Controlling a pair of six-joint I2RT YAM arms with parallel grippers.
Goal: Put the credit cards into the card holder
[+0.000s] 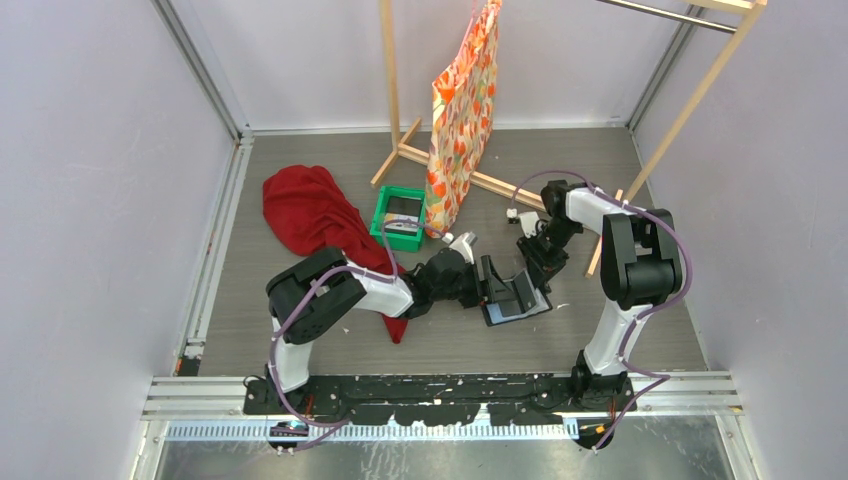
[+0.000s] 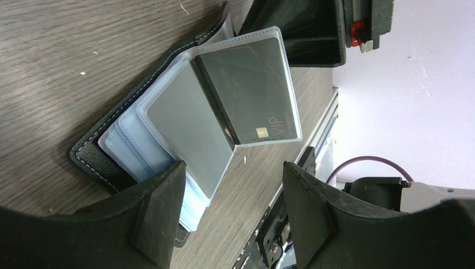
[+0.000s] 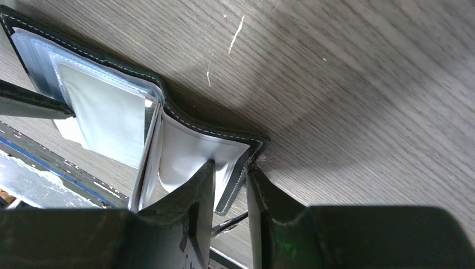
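The open card holder (image 1: 517, 310) lies on the floor between my two grippers, its black stitched cover (image 2: 92, 162) under clear sleeves. One sleeve page stands partly raised, with a dark card (image 2: 246, 92) marked VIP inside it. My left gripper is open, one finger against the stack of sleeves and the other well clear. At the holder's other end, my right gripper stands slightly open, its fingertips on either side of the cover's corner (image 3: 253, 147). The raised page shows almost edge-on in the right wrist view.
A green basket (image 1: 385, 212) with a dark item and cards inside stands behind the left arm. Red cloth (image 1: 310, 210) spreads to the left. An orange-patterned cloth (image 1: 465, 120) hangs from a wooden rack. Bare floor lies in front of the holder.
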